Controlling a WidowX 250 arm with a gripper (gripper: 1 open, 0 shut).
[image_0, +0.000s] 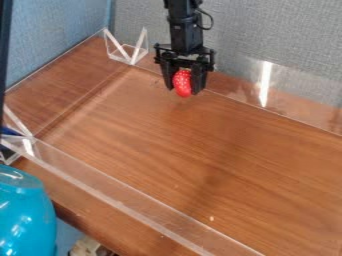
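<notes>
My black gripper (182, 76) is near the back of the wooden floor, shut on a small red object (182, 84) that hangs between and just below its fingers. The object looks rounded; whether it is clear of the floor is hard to tell.
Clear low walls edge the wooden floor (201, 180), which is otherwise bare. A clear bracket (124, 49) stands at the back left corner. A shiny blue object (20, 220) sits outside at the front left, and a grey wall rises behind.
</notes>
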